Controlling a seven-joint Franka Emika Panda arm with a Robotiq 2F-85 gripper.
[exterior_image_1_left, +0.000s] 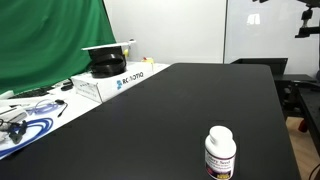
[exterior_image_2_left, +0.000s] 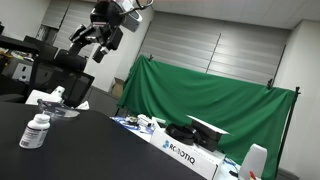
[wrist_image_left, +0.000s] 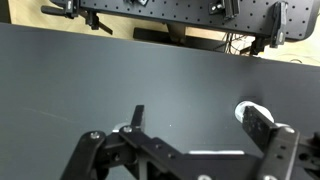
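A white bottle (exterior_image_1_left: 220, 153) with a white cap and a printed label stands upright on the dark table, near the front in exterior view 1. In exterior view 2 the same bottle (exterior_image_2_left: 36, 131) is at the lower left. My gripper (exterior_image_2_left: 87, 46) hangs well above the table there, its fingers spread and nothing between them. From the wrist, a white round top, seemingly the bottle (wrist_image_left: 243, 110), shows beside the right finger, which partly covers it. Only bits of the gripper enter the top right of exterior view 1.
A clear container (exterior_image_2_left: 58, 108) sits behind the bottle in exterior view 2. A white Robotiq box (exterior_image_1_left: 120, 82) and blue cables (exterior_image_1_left: 30, 130) lie along the table's left side. The middle of the dark table (exterior_image_1_left: 170, 105) is bare.
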